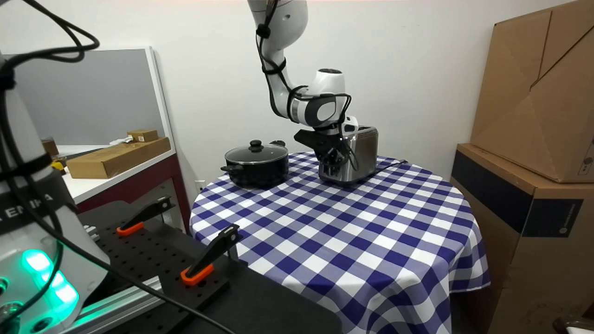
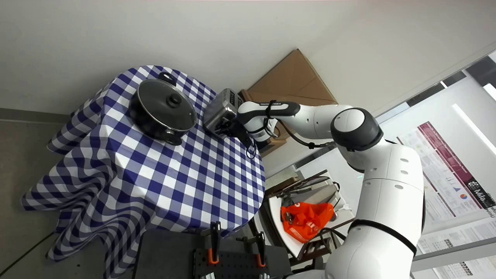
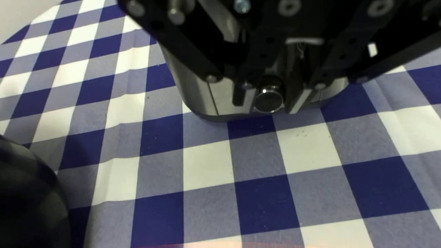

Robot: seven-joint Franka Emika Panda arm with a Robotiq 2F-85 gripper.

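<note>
A silver toaster (image 1: 365,155) stands upright on the checkered tablecloth, close to the wall. My gripper is at its end face, low down. In the wrist view a round, shiny knob (image 3: 268,100) on that face sits between the two fingers, and the fingers are shut on it. The dark gripper body hides much of the toaster's end in the wrist view. From the second exterior view, the toaster (image 2: 214,112) is partly covered by the arm, and the fingertips cannot be made out.
A black pot (image 1: 259,170) with a glass lid stands left of the toaster. A power cord (image 1: 392,165) trails behind it. The front of the checkered tablecloth (image 1: 356,239) is clear. Stacked cardboard boxes (image 1: 515,222) stand right of the table.
</note>
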